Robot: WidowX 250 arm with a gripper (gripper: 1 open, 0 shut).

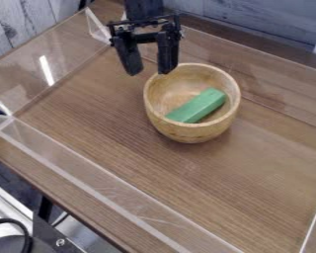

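Observation:
The black gripper (143, 51) hangs over the back-left rim of a pale round wooden bowl (166, 127), its two fingers spread apart and open. A green elongated block (197, 109) lies tilted diagonally inside the bowl, toward its front right. I see nothing held between the fingers.
The wooden table (95, 168) is clear to the left, front and right of the bowl. Black cables lie at the bottom-left corner. A wall or panel edges the upper left and top right.

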